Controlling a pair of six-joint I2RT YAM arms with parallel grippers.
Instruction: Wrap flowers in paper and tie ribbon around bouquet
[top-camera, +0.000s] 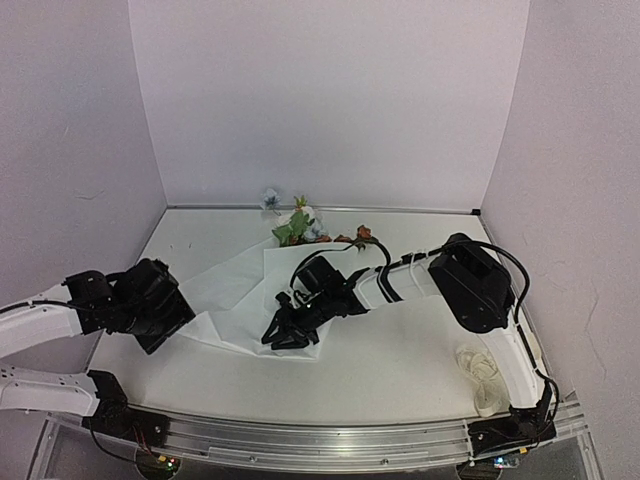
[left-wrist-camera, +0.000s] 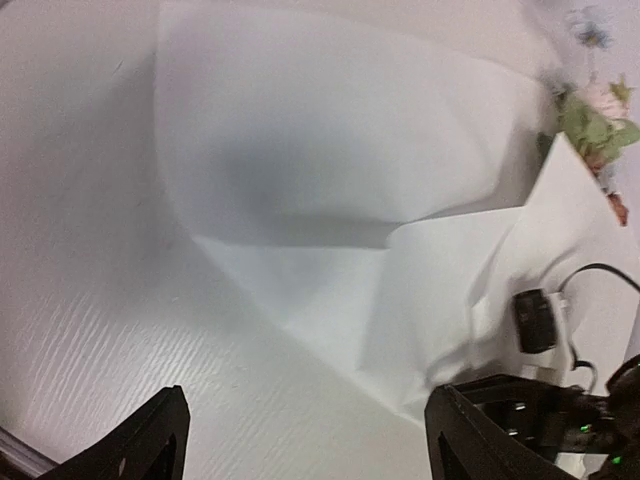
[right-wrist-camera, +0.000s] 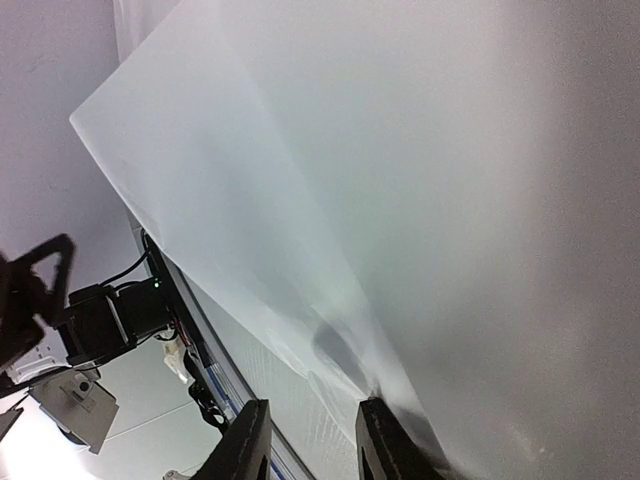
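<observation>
The fake flowers (top-camera: 300, 225), with pale blooms, green leaves and red ones beside them, lie at the back of the table. Their stems are hidden by the white wrapping paper (top-camera: 240, 315), which spreads out to the left with a fold across it. My left gripper (top-camera: 168, 325) is over the paper's left end; in the left wrist view its fingers (left-wrist-camera: 160, 435) stand wide apart with nothing between. My right gripper is at the paper's front part, fingers parted, one fingertip (right-wrist-camera: 375, 415) against the paper. A paper edge passes between these fingers without being pinched.
A bundle of off-white ribbon or cord (top-camera: 480, 375) lies at the right side of the table (top-camera: 400, 370), near the right arm's base. The table's front middle is bare. Walls close in the back and both sides.
</observation>
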